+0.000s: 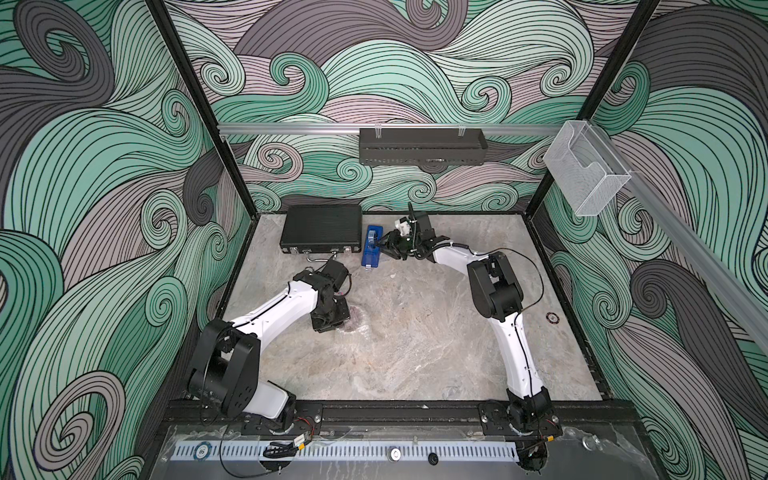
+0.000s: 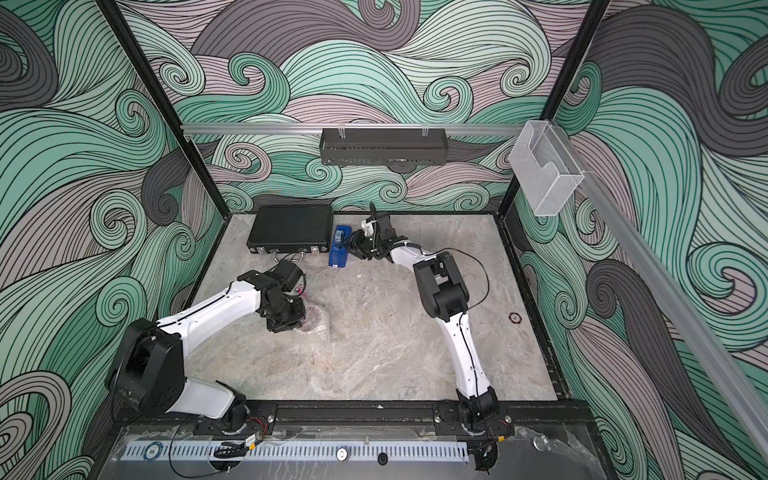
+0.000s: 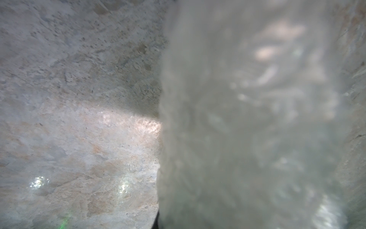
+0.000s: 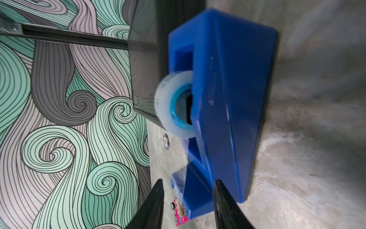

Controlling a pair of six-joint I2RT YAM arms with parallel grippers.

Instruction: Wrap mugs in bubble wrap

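Note:
A clear bubble-wrap bundle (image 1: 356, 318) rests on the table at left of centre, with something dark showing through it; a mug inside cannot be made out. My left gripper (image 1: 329, 321) is at the bundle's left side, shut on the wrap. In the left wrist view the bubble wrap (image 3: 247, 114) fills the right half, blurred, hiding the fingers. At the back stands a blue tape dispenser (image 4: 232, 95) carrying a roll of clear tape (image 4: 167, 103). My right gripper is beside it, fingers parted, the dispenser's front end beyond the tips.
A black briefcase (image 1: 321, 228) lies at the back left, just left of the dispenser. A small dark ring (image 1: 553, 317) lies at the far right. A wire basket (image 1: 586, 168) hangs on the right rail. The table's middle and front right are clear.

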